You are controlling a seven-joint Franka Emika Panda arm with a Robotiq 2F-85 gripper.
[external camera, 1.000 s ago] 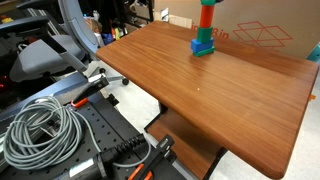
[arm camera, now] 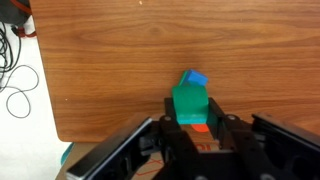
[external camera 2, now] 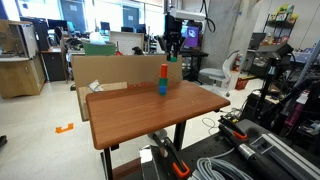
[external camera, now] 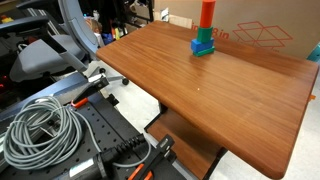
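Note:
In the wrist view a green block [arm camera: 190, 100] is held by my gripper, which is shut on it. Parts of a blue block [arm camera: 197, 77] and something red [arm camera: 201, 128] show below and around it. On the wooden table stands an upright stack: a red block [external camera: 207, 14] on top, a green block [external camera: 204, 33] under it, and blue blocks [external camera: 202, 47] with some green at the base. Exterior view 2 has the held green piece above and slightly right of the red top [external camera 2: 163, 71], apart from it. The gripper is out of exterior view 1.
Most of the wooden tabletop [external camera: 215, 90] is bare. A cardboard panel [external camera 2: 115, 72] rises behind the table. Beside the front edge lie a coiled grey cable [external camera: 45, 135] and dark equipment. An office chair [external camera: 45, 58] stands off to the left.
A second ago a green piece was on or just over the red block. It has since risen out of exterior view 1, while the rest of the stack stays in place.

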